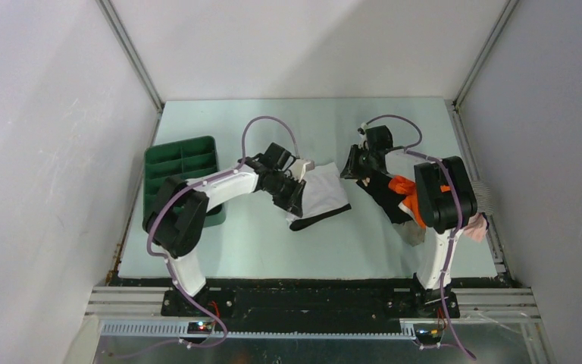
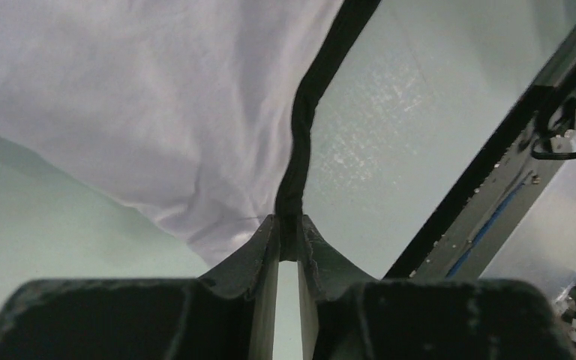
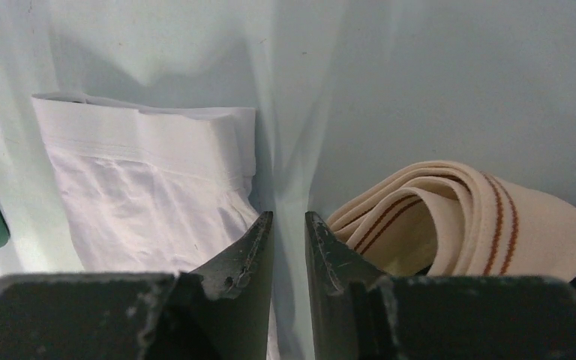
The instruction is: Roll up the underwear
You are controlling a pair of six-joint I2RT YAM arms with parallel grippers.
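Note:
White underwear with a black band along its near edge [image 1: 320, 189] lies folded flat in the middle of the table. Over its near left corner points my left gripper [image 1: 293, 214], its fingers a small gap apart. In the left wrist view the end of the black band [image 2: 294, 187] shows between and beyond the fingertips; whether they touch the cloth, I cannot tell. At the underwear's right side is my right gripper [image 1: 344, 176], partly open. Bare table fills the gap between its fingers in the right wrist view, with the white cloth [image 3: 142, 195] to the left.
A green divided box [image 1: 186, 148] stands at the left. Right of the underwear is a heap of clothes, including a black piece [image 1: 383, 196] and an orange one [image 1: 403, 187]. A folded beige piece [image 3: 525, 225] lies close beside my right gripper. Free table lies in front.

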